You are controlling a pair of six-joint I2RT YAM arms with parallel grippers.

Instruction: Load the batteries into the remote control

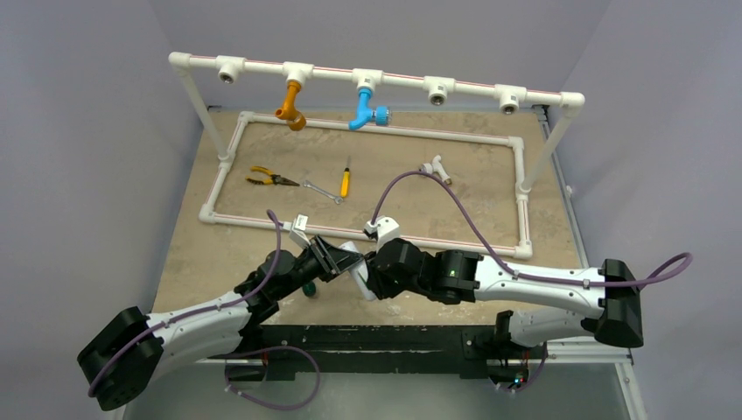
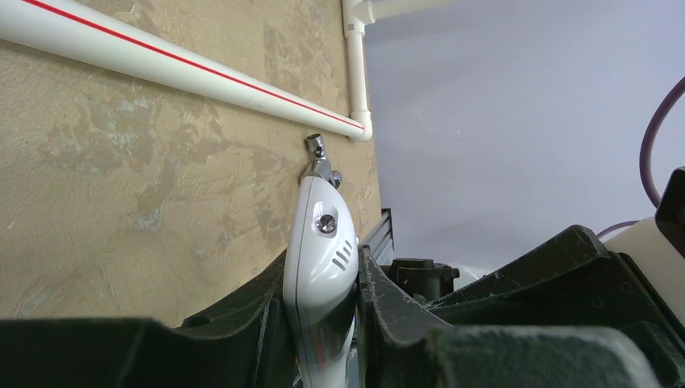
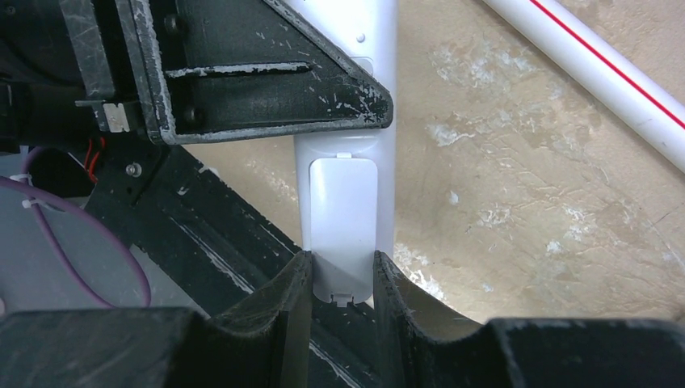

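The white remote control (image 1: 353, 262) is held by my left gripper (image 1: 337, 262), shut around it; in the left wrist view its white body (image 2: 321, 250) rises between the fingers. In the right wrist view the remote's back (image 3: 343, 145) faces the camera, and a white battery cover (image 3: 343, 210) lies on its lower part. The tips of my right gripper are at either side of that cover's lower end, part open; whether they grip it I cannot tell. No loose battery can be made out.
A PVC pipe frame (image 1: 437, 241) encloses pliers (image 1: 278, 179), a wrench (image 1: 320, 190), a yellow screwdriver (image 1: 346, 182) and fittings (image 1: 437, 171). A green object (image 1: 309, 290) lies below my left gripper. An overhead rail (image 1: 402, 80) carries orange and blue fittings.
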